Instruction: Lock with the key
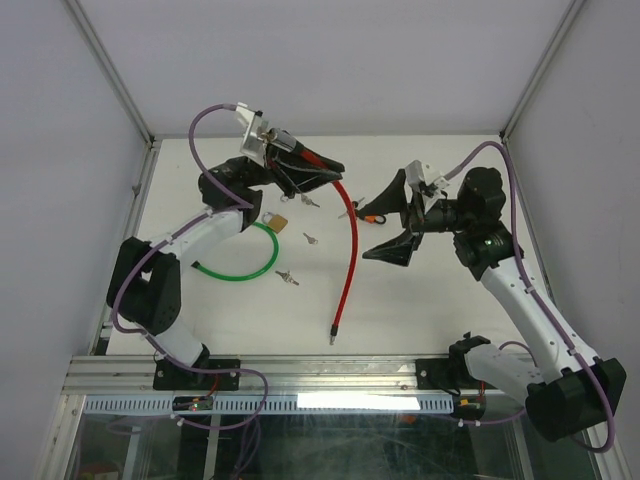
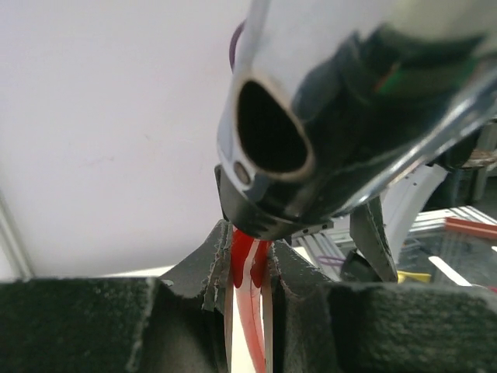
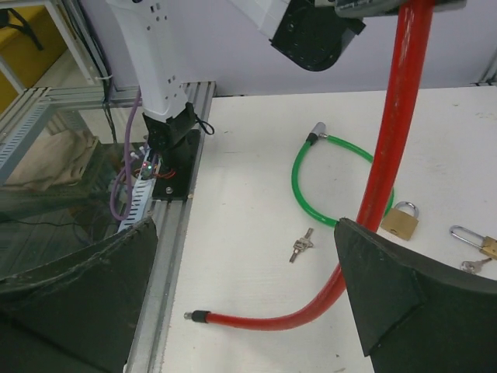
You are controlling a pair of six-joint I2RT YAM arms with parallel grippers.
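Observation:
A red cable lock (image 1: 352,245) hangs down from my left gripper (image 1: 340,172), which is shut on it near its lock head (image 2: 272,155). The cable's free end with a metal tip (image 3: 199,316) dangles toward the table's front edge. To the right stands my right gripper (image 1: 381,235), open, with nothing between its fingers; the red cable is apart from it. Loose keys lie on the white table: one set (image 1: 287,277) front left, a small key (image 1: 311,239) near the middle and another (image 1: 309,201) farther back. No key shows in either gripper.
A green cable lock (image 1: 245,277) curves across the left of the table, beside a brass padlock (image 1: 277,222). Another padlock (image 3: 489,247) lies farther off. An orange-handled item (image 1: 374,219) is partly hidden by the right gripper. The table's right front is clear.

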